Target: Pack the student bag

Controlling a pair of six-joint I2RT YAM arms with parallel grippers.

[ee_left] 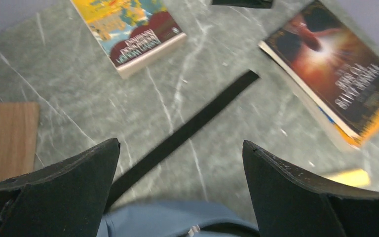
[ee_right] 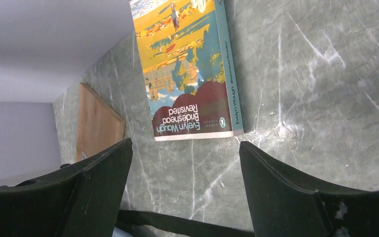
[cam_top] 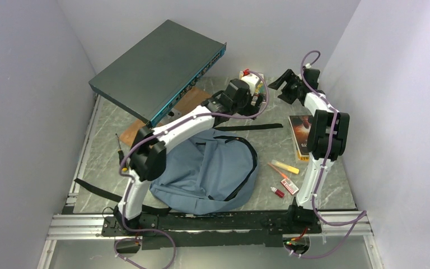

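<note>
The blue-grey bag (cam_top: pixel 190 179) lies on the front middle of the marble table, a black strap (cam_top: pixel 249 127) behind it. My left gripper (cam_top: pixel 252 103) is open above the table at the back, over a yellow-and-blue paperback (ee_left: pixel 138 34), with nothing between its fingers. My right gripper (cam_top: pixel 280 87) stands open at the back right, facing that paperback (ee_right: pixel 182 69). A dark-covered book (cam_top: pixel 300 134) lies stacked on an orange one at the right. A yellow tube (cam_top: pixel 284 166), an orange pen (cam_top: pixel 278 172), an eraser-like box (cam_top: pixel 289 186) and a small red bottle (cam_top: pixel 277 191) lie right of the bag.
A large dark box (cam_top: pixel 157 67) overhangs the back left above a wooden board (cam_top: pixel 129 134). A screwdriver (cam_top: pixel 122 159) lies at the left. Walls bound the back and sides.
</note>
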